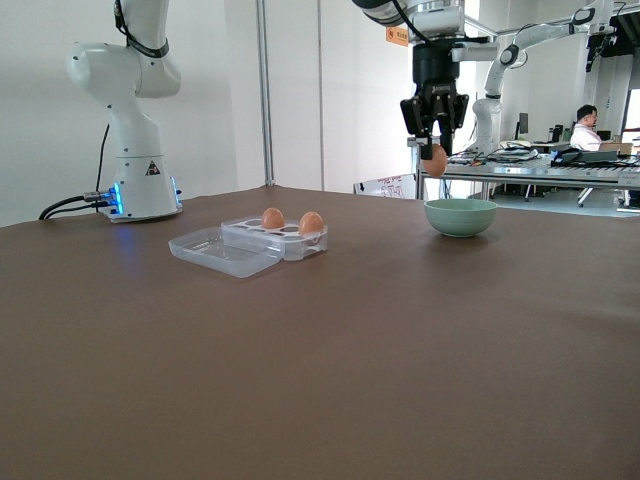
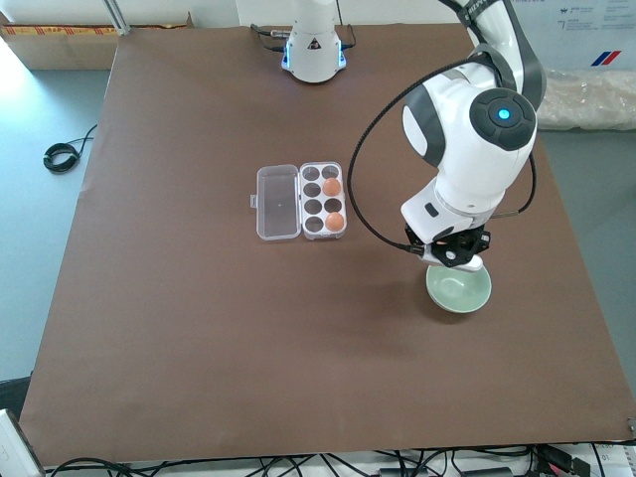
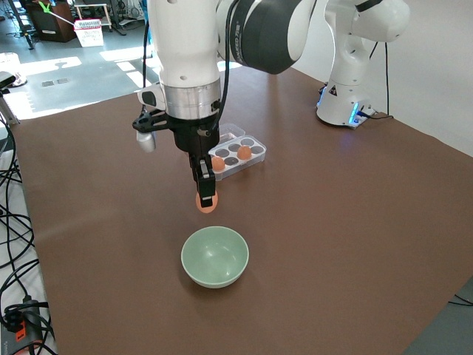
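Observation:
My gripper (image 1: 434, 150) is shut on a brown egg (image 1: 434, 164), held in the air near a pale green bowl (image 1: 460, 218) on the brown table (image 1: 320, 380). In the left view the gripper's housing overlaps the bowl (image 2: 459, 293); in the right view the egg (image 3: 206, 207) shows above and behind the bowl (image 3: 215, 257). An open clear egg carton (image 1: 226, 257) stands to the side, with two eggs (image 1: 311, 223) in its cups.
My own white robot arm (image 2: 312, 50) stands at the table's back edge, with cables at its base. Loose cables run along the near edge in the left view. Much of the tabletop is clear.

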